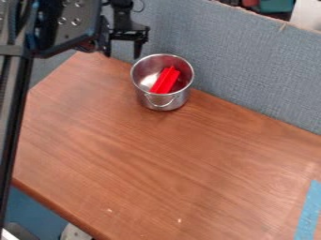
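Observation:
A small metal pot (pixel 175 98) sits near the back of the wooden table (pixel 175 169), holding a red object (pixel 164 81) and something white. The black gripper (pixel 123 45) is raised at the top left, above and to the left of the pot, with its fingers open and nothing visible between them. The arm covers the upper left corner.
A padded grey wall (pixel 251 66) runs along the back of the table. A blue tape strip (pixel 309 208) lies at the right edge. The front and middle of the table are clear.

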